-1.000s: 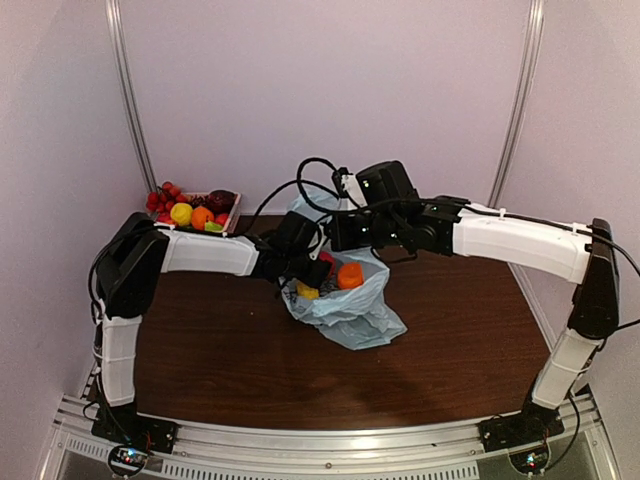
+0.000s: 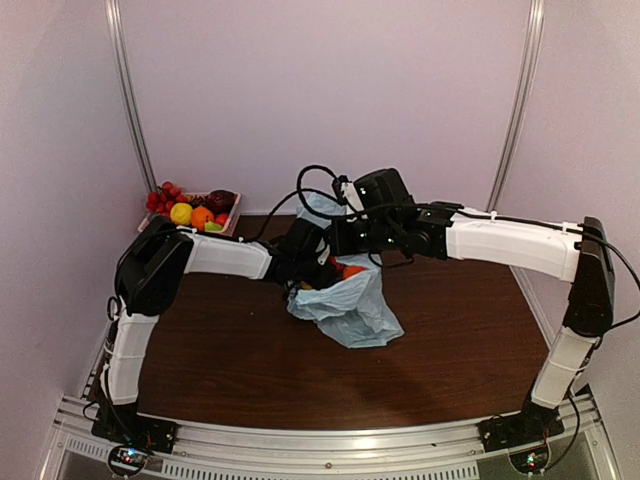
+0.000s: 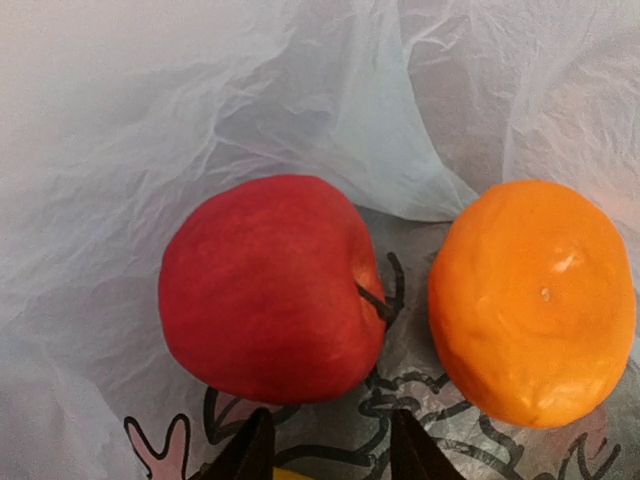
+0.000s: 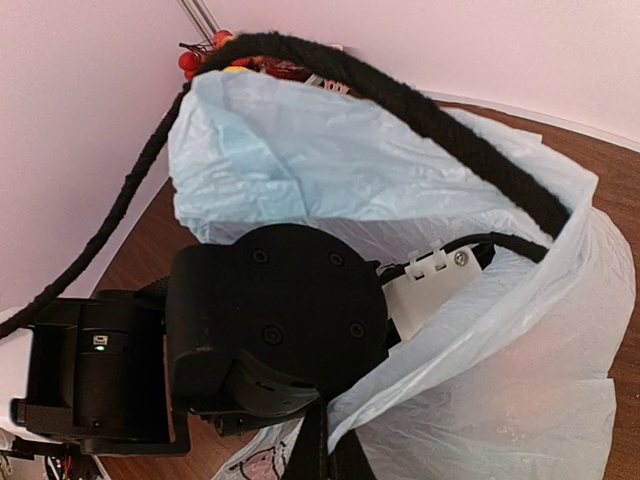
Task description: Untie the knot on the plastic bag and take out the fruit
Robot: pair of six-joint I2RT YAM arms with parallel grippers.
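Observation:
The pale blue plastic bag (image 2: 356, 309) lies open in the middle of the table. Inside it, the left wrist view shows a red fruit (image 3: 270, 290) and an orange fruit (image 3: 532, 303), side by side and apart. A sliver of a yellow fruit (image 3: 291, 474) peeks out at the bottom edge. My left gripper is down in the bag, its fingers spread apart, with the red and orange fruit beyond their tips. Pinched at its rim, the bag (image 4: 500, 400) is held by my right gripper, whose fingers are shut together.
A basket (image 2: 236, 215) of mixed fruit stands at the back left. In the right wrist view, the left arm's black wrist (image 4: 280, 310) and a cable (image 4: 400, 105) crowd the bag's mouth. Bare table (image 2: 460, 340) lies to the right and in front.
My left gripper has moved right and deeper into the bag, covering more of the fruit in the top view. The right arm has shifted slightly left, still at the bag's rim.

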